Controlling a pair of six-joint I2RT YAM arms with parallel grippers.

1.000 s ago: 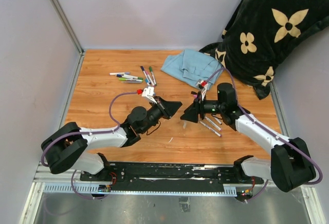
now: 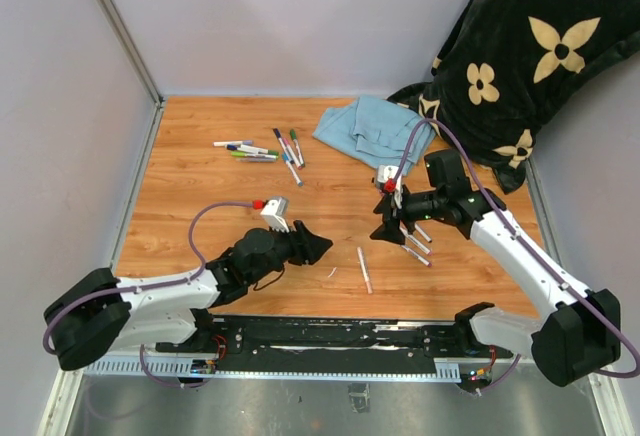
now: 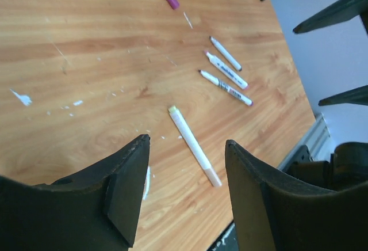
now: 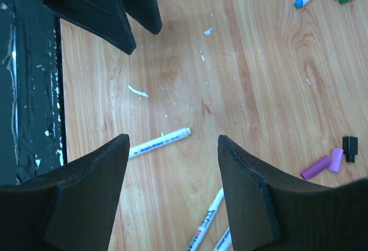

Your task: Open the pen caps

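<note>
A slim white pen (image 2: 364, 269) lies alone on the table; one pale yellowish end (image 3: 172, 109) shows in the left wrist view. To its upper left, my left gripper (image 2: 327, 246) is partly open and empty. My right gripper (image 2: 378, 233) stands open above the pen's far end, also with nothing between its fingers. Several uncapped-looking white pens (image 3: 226, 70) lie to the right, partly under the right arm in the top view. Loose purple caps (image 4: 316, 168) and a black cap (image 4: 350, 149) rest on the wood farther back.
A pile of coloured pens (image 2: 255, 152) lies at the back left, with more pens (image 2: 290, 149) beside it. A folded blue cloth (image 2: 370, 134) and a dark patterned fabric (image 2: 520, 56) occupy the back right. The table's front left side is bare.
The lone pen was a blur below my right gripper and now lies still on the table. My left gripper has moved left and toward the front; the right one has shifted slightly right.
</note>
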